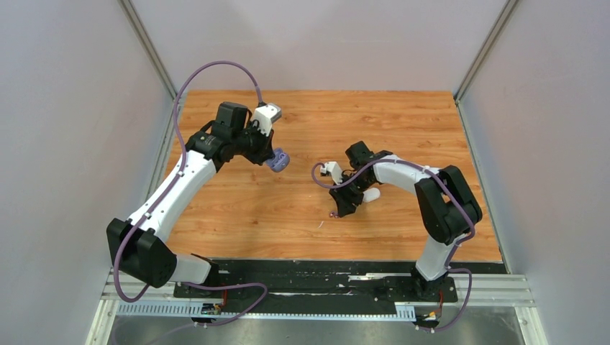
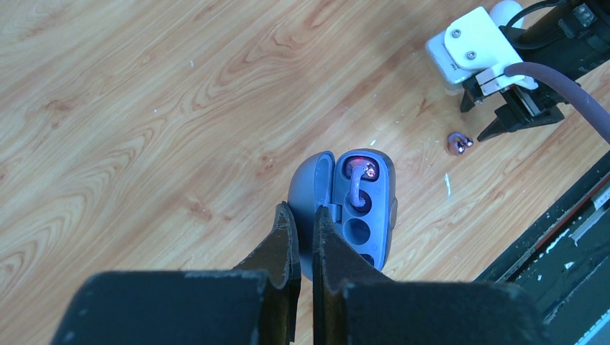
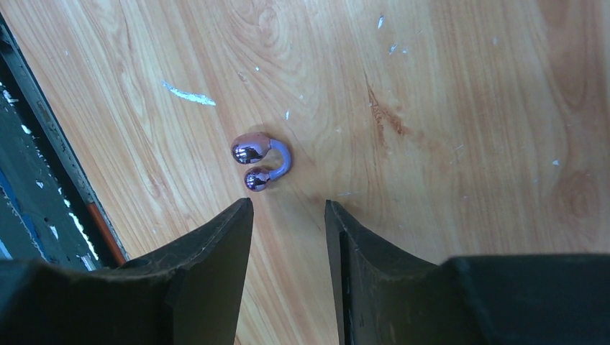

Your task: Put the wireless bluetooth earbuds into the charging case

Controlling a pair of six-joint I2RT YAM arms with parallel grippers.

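An open purple charging case (image 2: 370, 208) hangs above the table, its lid (image 2: 311, 194) pinched by my left gripper, which is shut on it. One earbud (image 2: 357, 183) sits in the case's upper wells; the lower wells look empty. In the top view the case (image 1: 278, 160) is left of the middle. A second earbud (image 3: 262, 162), purple with shiny ends, lies loose on the table. My right gripper is open with nothing between its fingers, the earbud just beyond its left fingertip in the right wrist view.
A white rounded object (image 1: 371, 195) lies on the table beside the right gripper. A pale streak (image 1: 321, 224) marks the wood near the loose earbud. The dark table edge (image 3: 50, 144) runs close by. Behind the case, the wood is clear.
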